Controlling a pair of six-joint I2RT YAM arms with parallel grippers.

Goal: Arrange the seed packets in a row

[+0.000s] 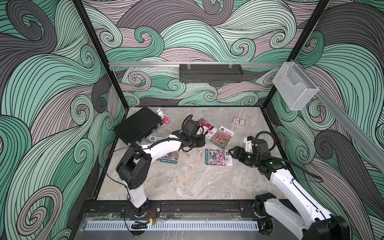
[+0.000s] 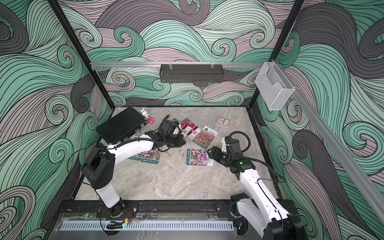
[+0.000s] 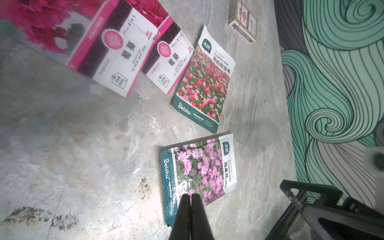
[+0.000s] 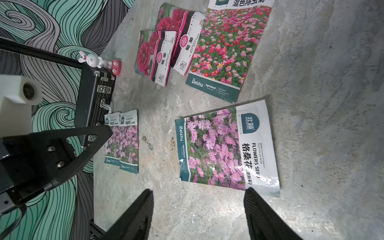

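A pink cosmos seed packet lies nearly straight on the table, its green end to the left. My left gripper is shut with nothing between its fingers; the packet is outside them. In the right wrist view this gripper stands raised, left of that packet. My right gripper is open and empty, near the packet's white end. Behind lies a red-and-pink daisy packet, tilted, next to two hollyhock packets. Two more cosmos packets lie side by side at left.
A black case occupies the back left, with a white rabbit figure beside it. A small card box lies at the back right. The table's front half is clear.
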